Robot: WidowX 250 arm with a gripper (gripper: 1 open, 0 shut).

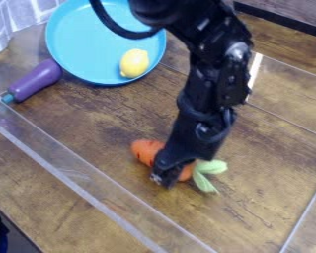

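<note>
The black gripper (174, 166) reaches down onto an orange toy carrot (146, 150) with pale green leaves (208, 176), lying on the wooden surface in the middle lower part of the camera view. It is shut on the carrot's middle, which is mostly hidden behind the fingers.
A blue plate (71, 44) with a yellow lemon (133, 63) sits at the upper left. A purple eggplant (37, 81) lies left of it. Clear strips cross the lower left and right. The surface left of the carrot is free.
</note>
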